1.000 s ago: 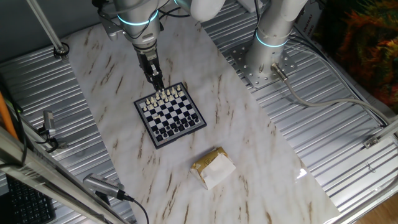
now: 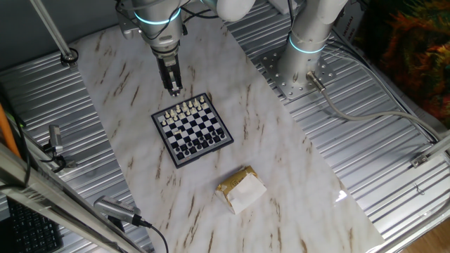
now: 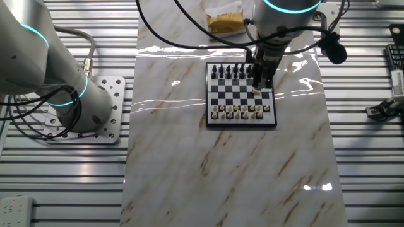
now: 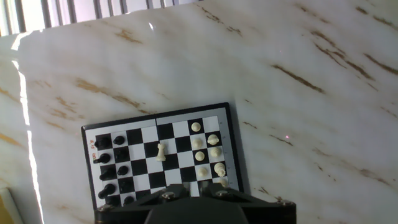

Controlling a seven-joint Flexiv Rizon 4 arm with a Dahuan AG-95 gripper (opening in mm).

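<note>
A black-framed chessboard [image 2: 181, 163] lies on the marble tabletop, with white pieces along one side and black pieces [image 2: 200, 143] along the opposite side. One white piece [image 4: 161, 152] stands apart from the white rows, out among the middle squares; whether it is upright is unclear. My gripper [image 2: 174, 93] hangs above the board's white-side edge, pointing down. At the bottom of the wrist view its dark fingertips are close together, and any gap between them is hard to make out. No piece shows between them.
A gold and white packet [image 2: 241, 190] rests on the table past the black side of the board. Cables hang from the arm across exterior view 2. Bare tabletop [image 3: 183, 170] surrounds the board.
My gripper has risen and drawn back slightly from the board's white-side edge. The board, its pieces and the packet look unmoved.
</note>
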